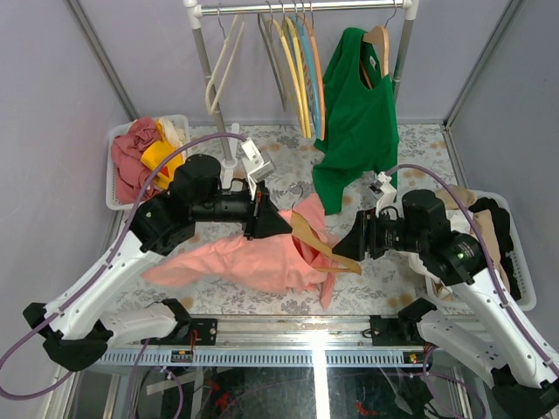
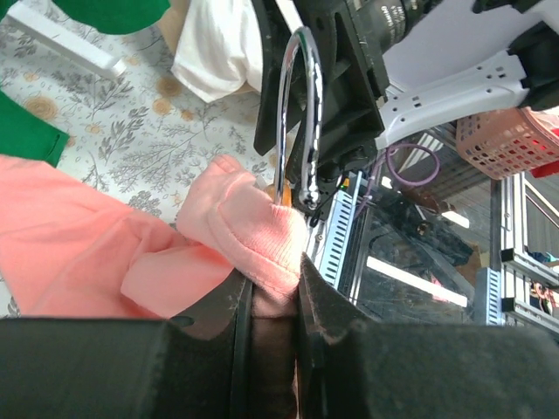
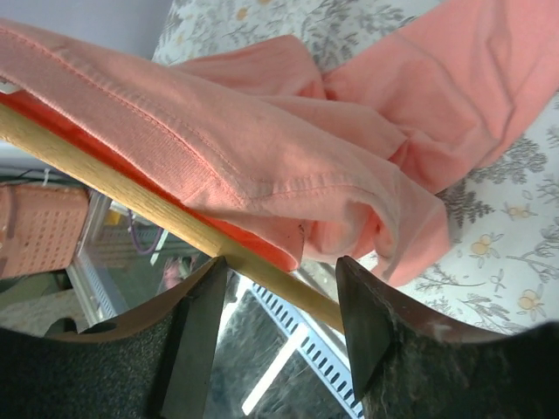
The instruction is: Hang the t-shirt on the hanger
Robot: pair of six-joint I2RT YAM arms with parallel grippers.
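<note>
The wooden hanger point(image 1: 307, 232) slants between my two grippers above the table, its metal hook point(image 2: 307, 113) upright in the left wrist view. A pink t-shirt point(image 1: 244, 264) drapes from the hanger's left side, with its sleeve trailing left over the table. My left gripper is closed on the hanger, with pink cloth bunched at its fingertips. On the other side, my right gripper is open, and the bare hanger arm point(image 3: 188, 223) passes between its fingers. Beside that arm hangs the shirt's hemmed edge point(image 3: 253, 188), outside the right fingers.
Behind stands a rack point(image 1: 349, 5) with several empty hangers and a green top point(image 1: 362, 131). A basket of clothes point(image 1: 113, 179) sits at the left, another point(image 1: 515, 262) at the right. The table's front edge point(image 1: 262, 325) lies just below the shirt.
</note>
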